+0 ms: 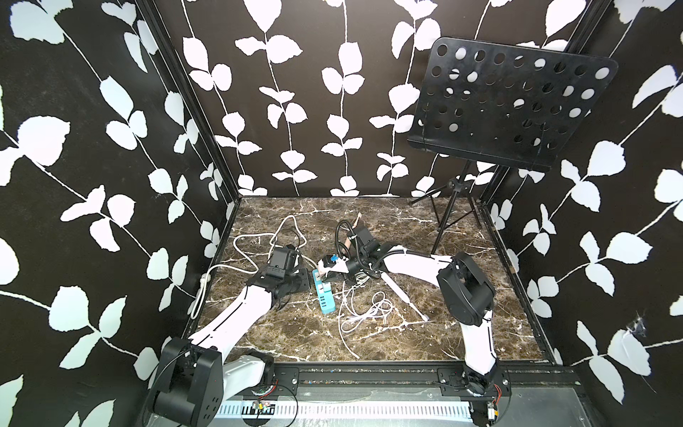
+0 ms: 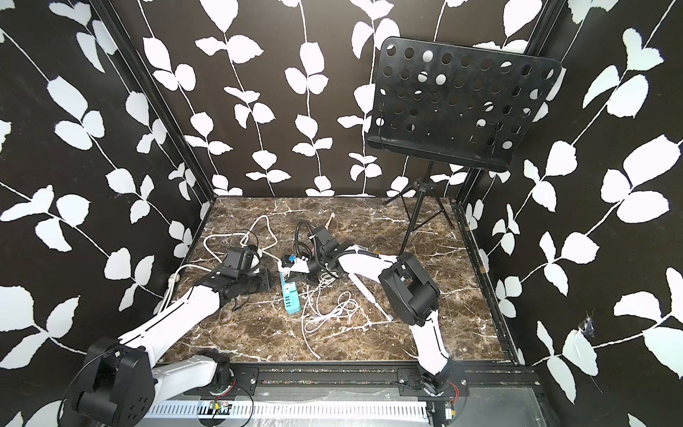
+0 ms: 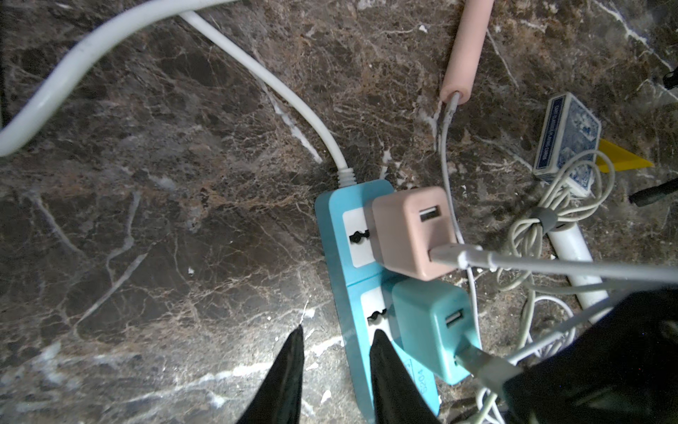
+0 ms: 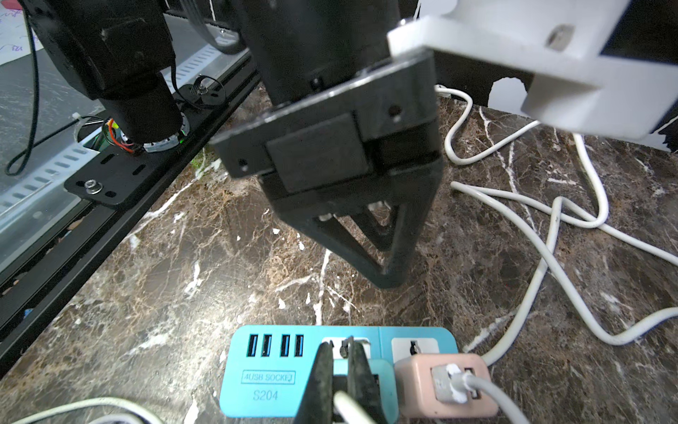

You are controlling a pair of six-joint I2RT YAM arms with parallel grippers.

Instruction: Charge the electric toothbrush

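A teal power strip holds a pink adapter and a teal adapter, each with a white cable at its face. My left gripper is part open just left of the strip, nothing visible between its fingers. My right gripper is shut at the teal adapter, over its white cable. In the top views it reaches in from the right. A pink rod-shaped handle lies behind the strip; a white rod, perhaps the toothbrush, lies right of it.
A card box and coiled cables lie beside the strip; loose white cables spread left and front. A black music stand stands at the back right. Bare tabletop lies at the front right.
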